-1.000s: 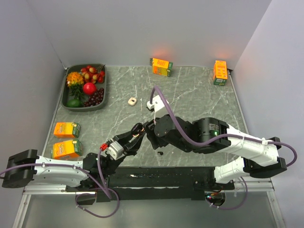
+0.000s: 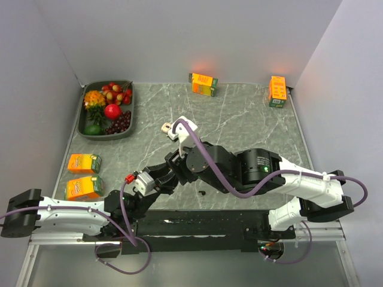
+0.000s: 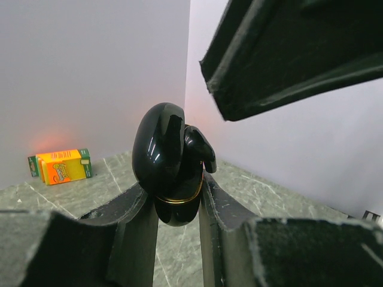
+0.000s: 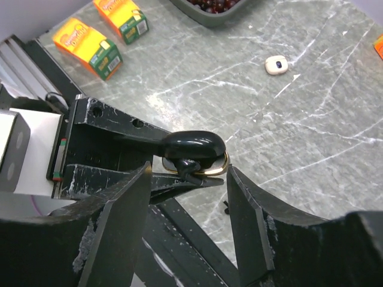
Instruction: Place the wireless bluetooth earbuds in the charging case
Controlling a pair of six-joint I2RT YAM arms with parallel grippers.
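My left gripper is shut on an open glossy black earbud (image 3: 158,146) case with a gold rim, held upright in the left wrist view, an earbud sticking out of it. In the right wrist view it lies sideways between the left fingers. My right gripper stands part open just short of it, its fingertips at either side of the lower edge. From above, both grippers meet near the middle, the right one over the earbud and hiding it. A small white case (image 4: 276,65) lies on the marble table behind them.
A fruit tray (image 2: 85,132) stands at back left. Orange boxes (image 2: 84,164) lie at left, at the back (image 2: 204,84) and at back right (image 2: 277,91). A small black piece (image 2: 202,192) lies front centre. The table's right half is mostly bare beneath the arms.
My right gripper has moved leftward in the top view, over the left gripper's tip, now covering the earbud and part of the white case's surroundings. The left arm has barely moved.
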